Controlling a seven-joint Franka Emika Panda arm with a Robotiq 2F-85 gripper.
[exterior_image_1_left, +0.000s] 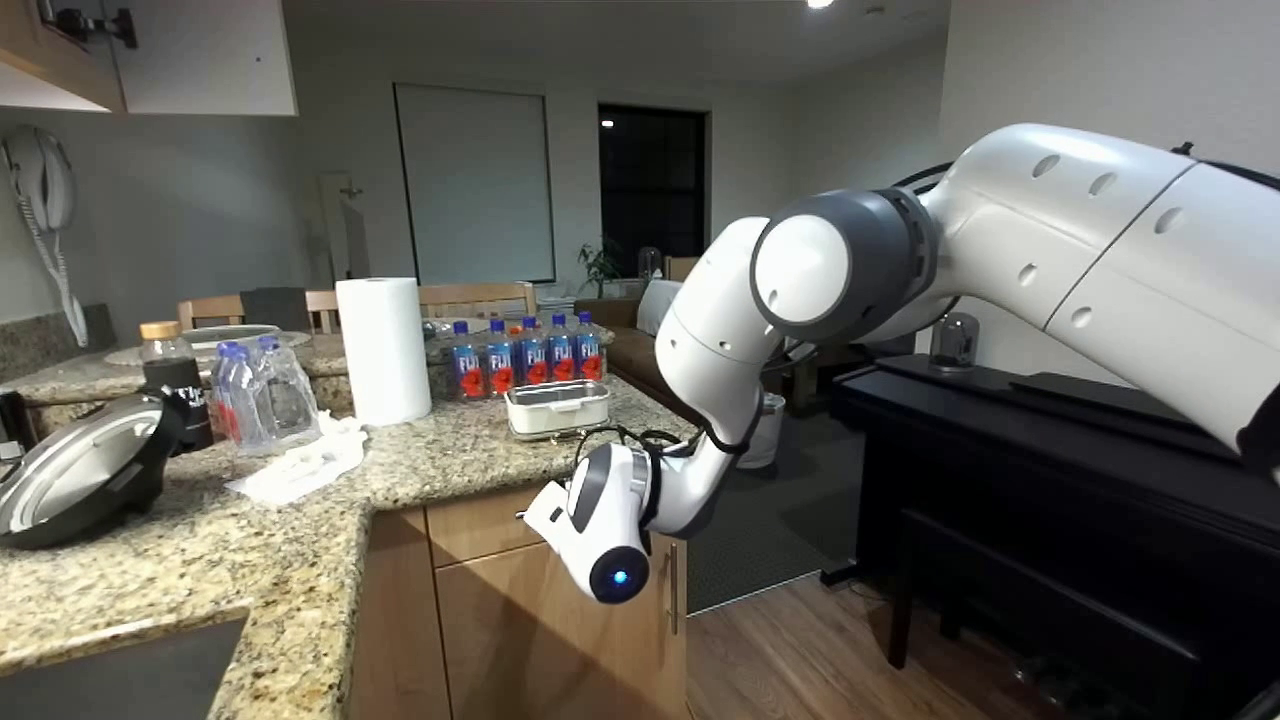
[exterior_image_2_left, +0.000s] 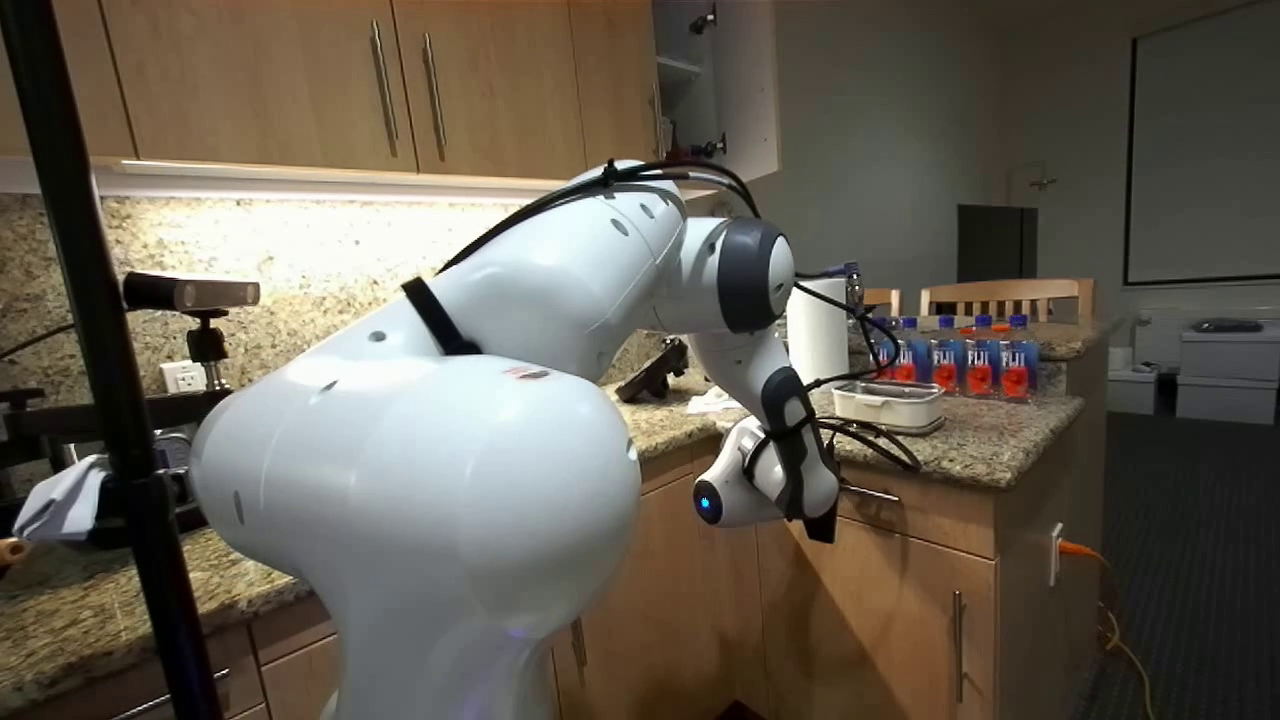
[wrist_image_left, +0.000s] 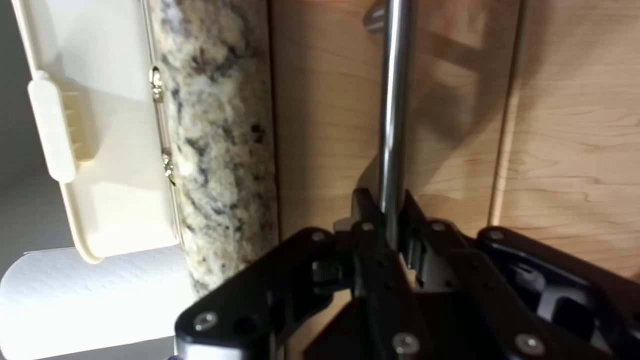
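A metal bar handle (wrist_image_left: 393, 114) runs down the wooden drawer front (wrist_image_left: 330, 120) in the wrist view. My gripper is shut on this handle, one black fingertip on each side of it. In exterior view 1 the drawer (exterior_image_1_left: 480, 524) sits just under the counter, flush with the cabinet, and the hand hides most of the handle. Exterior view 2 shows part of the handle (exterior_image_2_left: 870, 492) sticking out beside the hand.
On the counter (exterior_image_1_left: 462, 450) above stand a white container (exterior_image_1_left: 558, 414), a paper towel roll (exterior_image_1_left: 384, 354) and several water bottles (exterior_image_1_left: 528, 360). Below the drawer is a cabinet door with an upright handle (exterior_image_1_left: 673, 588). The floor to the right (exterior_image_1_left: 768, 648) is open.
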